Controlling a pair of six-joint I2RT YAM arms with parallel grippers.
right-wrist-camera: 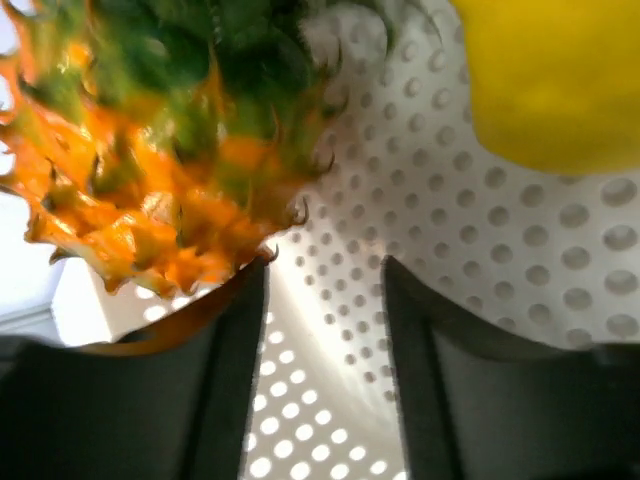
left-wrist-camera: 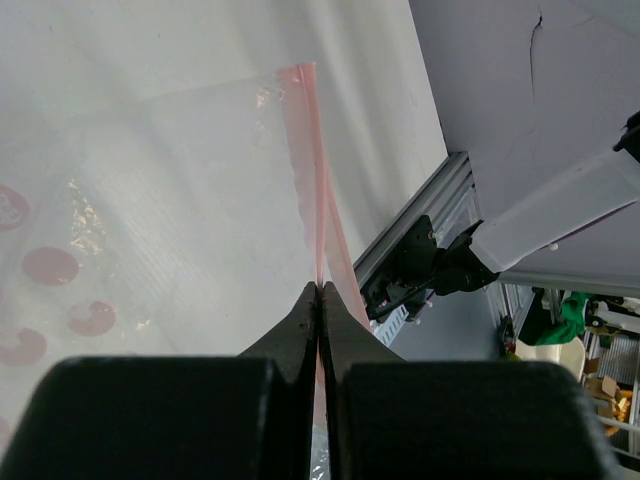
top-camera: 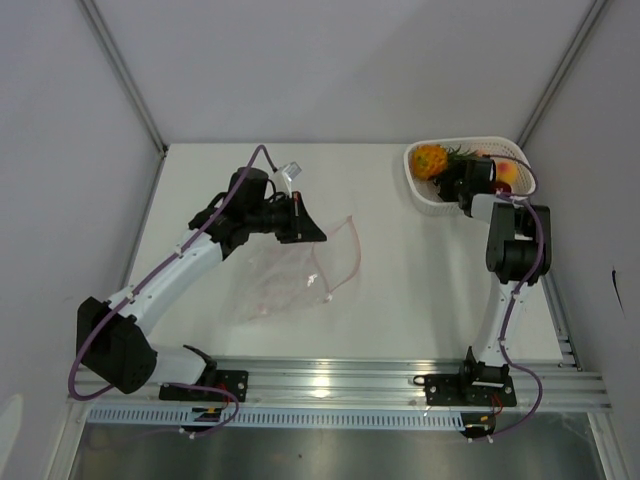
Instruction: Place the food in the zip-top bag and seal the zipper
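A clear zip top bag (top-camera: 285, 280) with a pink zipper lies on the table. My left gripper is shut at the zipper edge; whether the film is between its fingertips is hard to tell. My right gripper is inside the white perforated basket (top-camera: 430, 205), part open, nothing between its fingers. Beside its left finger is an orange-and-green pineapple (right-wrist-camera: 150, 180); a yellow food (right-wrist-camera: 560, 90) lies at upper right in the right wrist view. The top view also shows reddish food (top-camera: 505, 172) in the basket, partly hidden by the arm.
The white table (top-camera: 430, 300) is clear between bag and basket and at the back left. Metal rails border it along the front, and grey walls stand close on both sides.
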